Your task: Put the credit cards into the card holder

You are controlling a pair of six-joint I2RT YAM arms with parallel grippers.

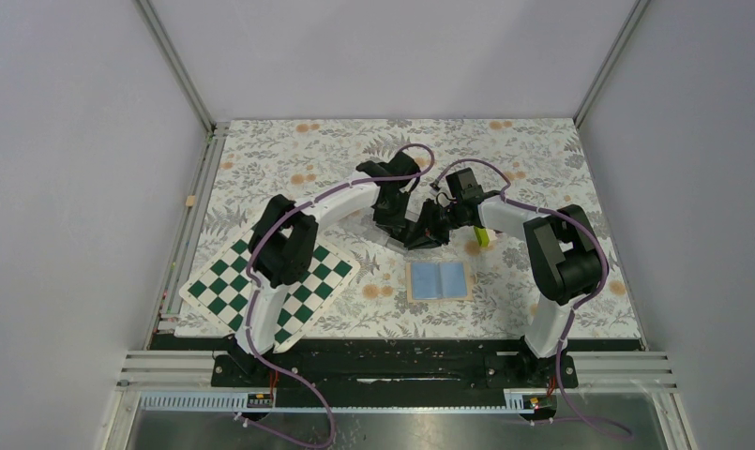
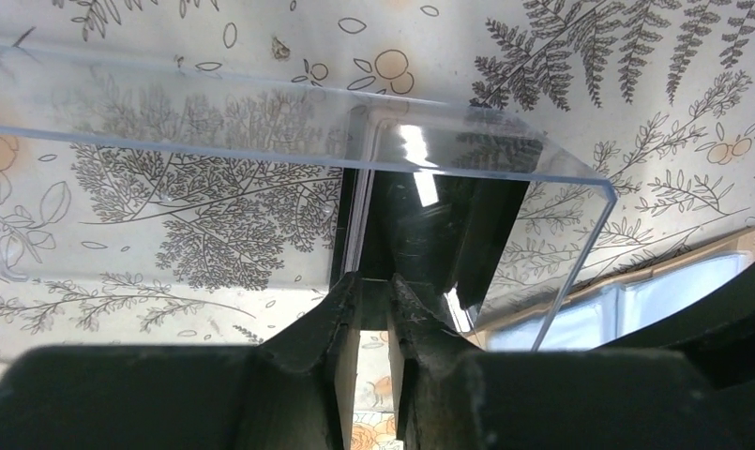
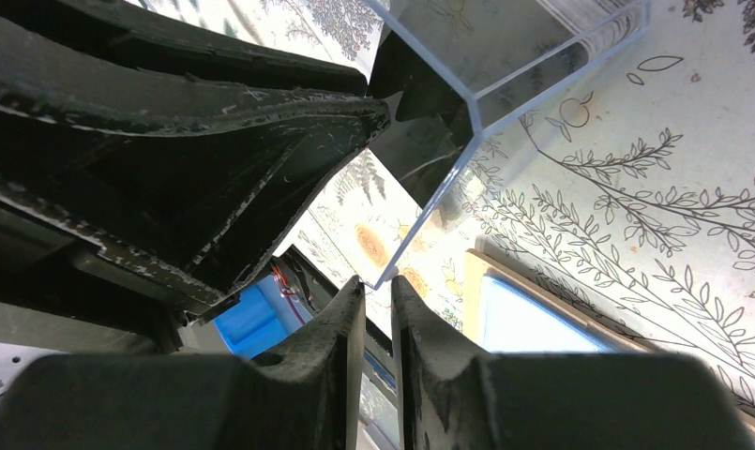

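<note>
A clear plastic box point(image 2: 289, 141) stands on the table, with dark flat card-like pieces point(image 2: 430, 225) inside it toward one end. My left gripper is part open; its tips are at the lower edge of the dark pieces, and whether they touch cannot be told. In the right wrist view, a corner of the clear box point(image 3: 430, 202) sits between the tips of my right gripper, which is shut on it. A tan-edged, blue-lined open folder point(image 1: 441, 280) lies flat in front of the box.
A green-and-white checkered board point(image 1: 308, 300) lies at the left front. Something yellow point(image 1: 483, 237) shows under the right arm. Both grippers are close together over the box. The back of the patterned table point(image 1: 289, 150) is clear.
</note>
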